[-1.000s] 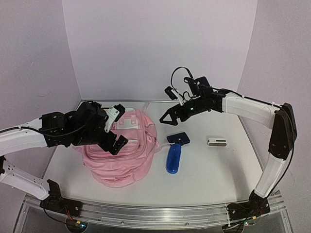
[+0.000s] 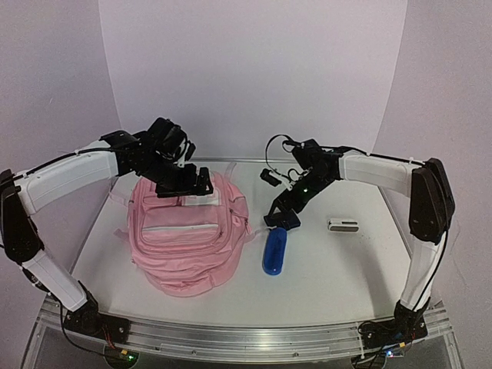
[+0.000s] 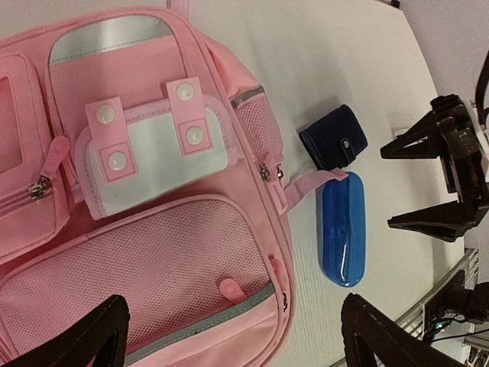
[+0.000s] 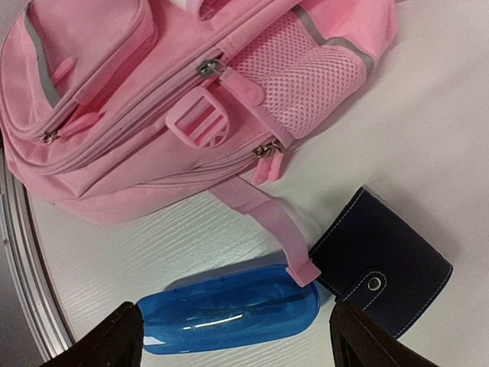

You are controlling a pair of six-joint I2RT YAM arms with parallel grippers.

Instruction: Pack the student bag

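Observation:
A pink backpack (image 2: pixel 181 242) lies on the table at the left, its front pockets facing up. Over its upper part is my left gripper (image 2: pixel 194 183), open; in the left wrist view its two fingers are far apart with nothing between them. Right of the bag lie a dark navy wallet (image 4: pixel 386 264) with a snap strap and a glossy blue case (image 4: pixel 233 310). My right gripper (image 2: pixel 278 217) hangs over the wallet and the case's far end, open and empty. One of the bag's pink straps (image 4: pixel 271 222) reaches onto the case's end, beside the wallet.
A small white box-like item (image 2: pixel 343 225) lies farther right, apart from everything. Bare table (image 2: pixel 330 280) stretches across the front right. A metal rail (image 2: pixel 246 334) runs along the front edge.
The left gripper has moved away from the front, farther over the bag's top. My right gripper has come down and forward to the wallet. Bag, wallet, case and white item have stayed put.

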